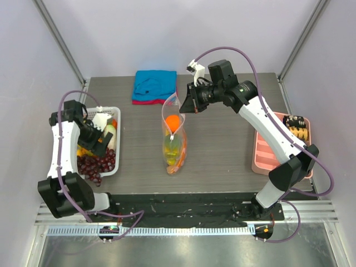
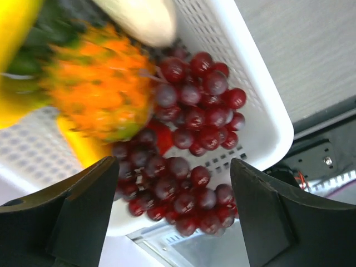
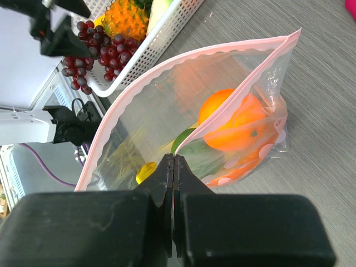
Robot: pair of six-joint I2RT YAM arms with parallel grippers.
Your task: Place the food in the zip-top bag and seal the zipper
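The zip top bag (image 1: 173, 147) stands upright mid-table holding an orange (image 3: 233, 122) and other yellow, green and orange food. My right gripper is shut at the bag's pink zipper rim (image 3: 133, 97). My left gripper (image 1: 99, 135) is open over a white basket (image 1: 115, 164) at left. Beneath it in the left wrist view are red grapes (image 2: 208, 117), an orange pineapple-like item (image 2: 100, 83), a pale vegetable (image 2: 144, 19) and yellow pieces.
Folded blue and red cloths (image 1: 153, 86) lie at the back. A pink bin (image 1: 264, 156) with dark and yellow items stands at right. The table between basket and bag is clear.
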